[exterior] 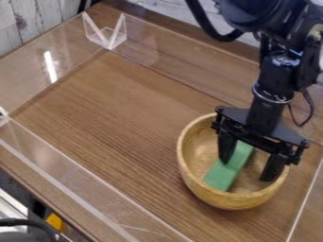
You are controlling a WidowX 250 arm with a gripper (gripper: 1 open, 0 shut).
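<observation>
A wooden bowl (209, 191) sits at the right of the table with a green object (224, 171) lying in it. My black gripper (248, 156) is down inside the bowl, its fingers spread to either side around the upper part of the green object and the bowl's interior. Whether the fingers touch the green object is unclear, as the gripper hides part of it.
The wooden table (113, 123) is clear to the left of the bowl. A clear plastic V-shaped piece (104, 33) stands at the back left. Clear plastic edges line the table's left side.
</observation>
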